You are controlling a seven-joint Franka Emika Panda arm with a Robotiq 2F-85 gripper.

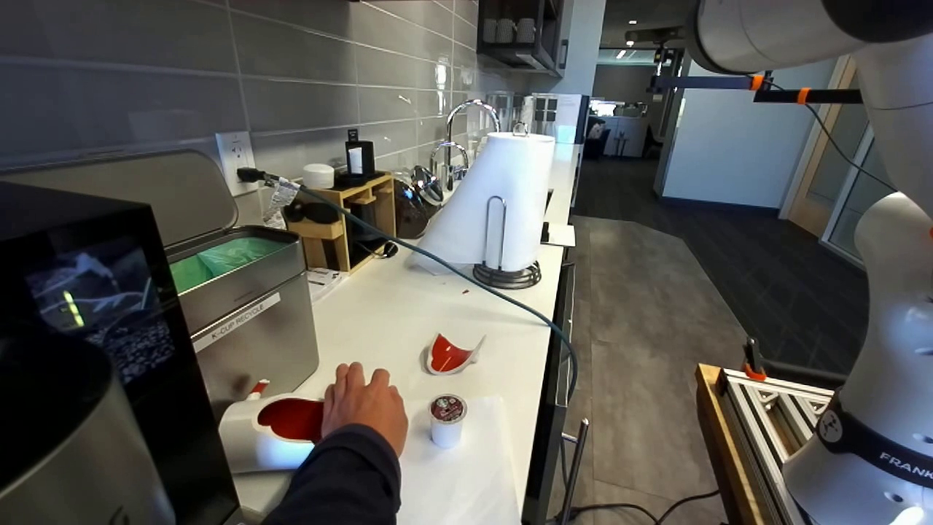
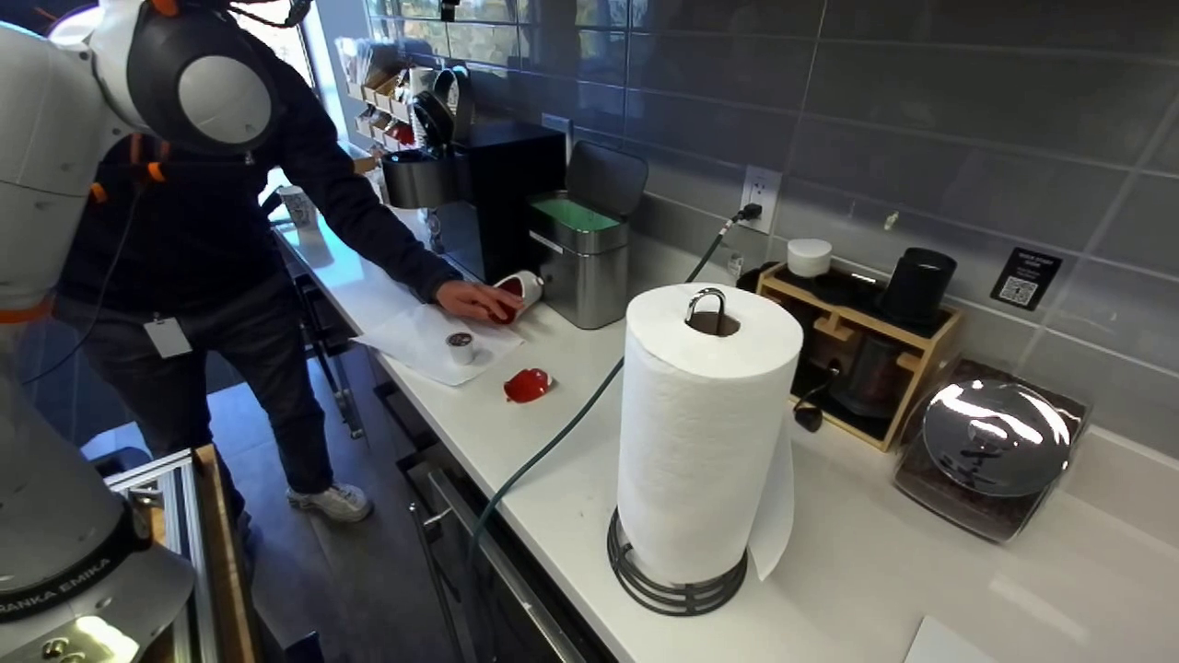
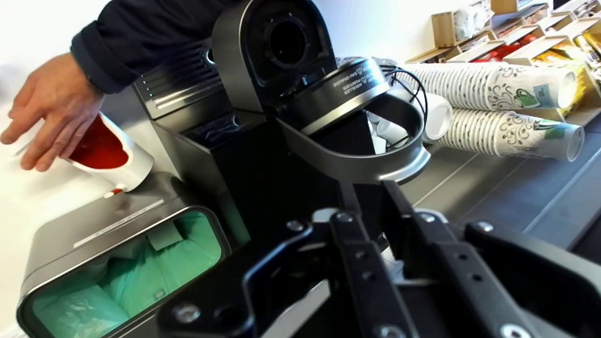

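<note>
My gripper shows only in the wrist view, in front of the coffee machine. A narrow dark gap separates its black fingers (image 3: 403, 203). Pale patches show lower down around and between them, and I cannot tell whether these belong to a held piece. A broken white mug with a red inside (image 1: 293, 420) lies on its side by the recycle bin (image 1: 262, 332), a person's hand (image 1: 372, 411) at its rim. A curved red-and-white shard (image 1: 450, 354) rests on the counter, with a coffee pod (image 1: 447, 420) on the paper nearby.
The coffee machine (image 3: 248, 169) stands beside the open bin. Stacked paper cups (image 3: 507, 87) lie beyond it. A paper towel roll (image 2: 707, 442) occupies the counter, with a green cable (image 2: 553, 442) crossing beside it. The person's arm (image 2: 365, 221) reaches over the counter.
</note>
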